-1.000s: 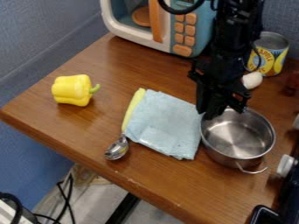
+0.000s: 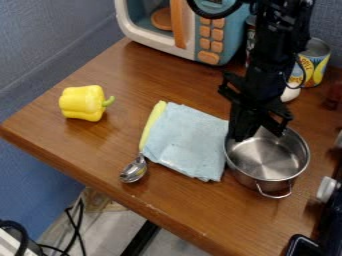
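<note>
The black gripper point(image 2: 243, 130) points down at the left rim of a steel pot point(image 2: 278, 160), over its upper-left edge; its fingertips are dark and I cannot tell whether they are open or shut or touching the rim. Left of the pot lie a light blue cloth point(image 2: 187, 145) over a yellow one and a steel spoon point(image 2: 135, 171). A yellow bell pepper point(image 2: 83, 103) lies at the left of the wooden table point(image 2: 120, 70).
A toy microwave point(image 2: 177, 22) stands at the back, with cans point(image 2: 313, 60) and small items behind the arm. Dark equipment lines the right edge. The table's left middle is clear.
The pot has shifted slightly left since a second ago.
</note>
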